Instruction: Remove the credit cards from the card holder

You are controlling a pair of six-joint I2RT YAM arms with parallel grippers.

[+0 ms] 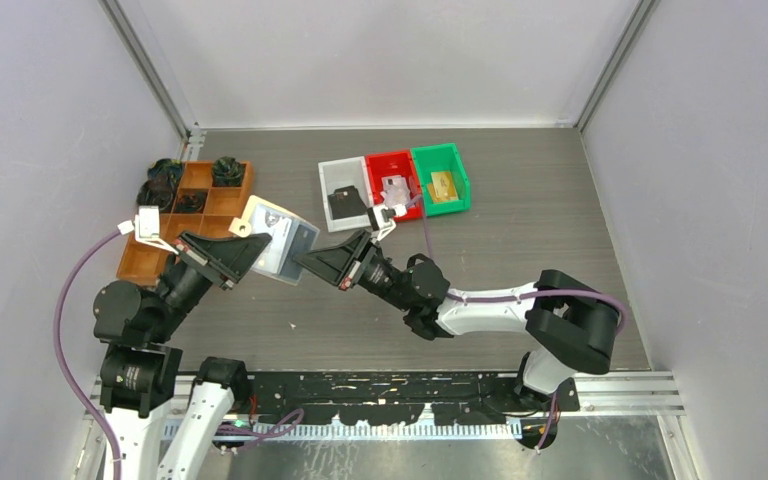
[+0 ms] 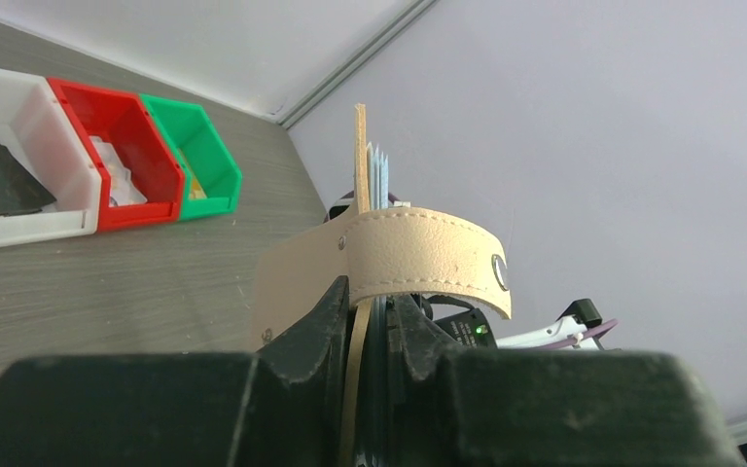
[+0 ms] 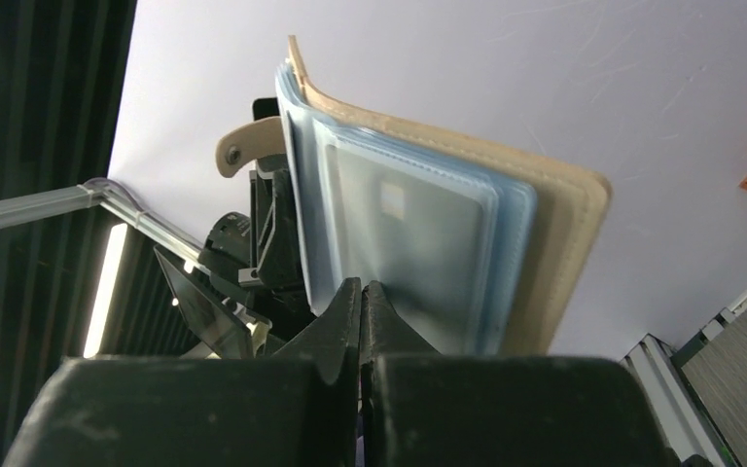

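A beige card holder [image 2: 423, 255] with clear plastic sleeves and a snap strap is pinched by my left gripper, which is shut on it. From above, the holder [image 1: 295, 238] hangs opened out over the table, its sleeves facing right. In the right wrist view its bluish sleeves [image 3: 418, 233] stand just beyond my right gripper, whose fingertips are together with nothing between them. Seen from above, the right gripper [image 1: 298, 260] is at the sleeves' right edge. A pale card shape shows in the sleeves; whether it is a loose card I cannot tell.
White [image 1: 335, 170], red [image 1: 388, 160] and green [image 1: 434, 155] bins stand at the back; a dark flat item [image 1: 346, 203] lies in the white one. An orange divided tray [image 1: 222, 205] is at the left, behind the left arm. The right side of the table is clear.
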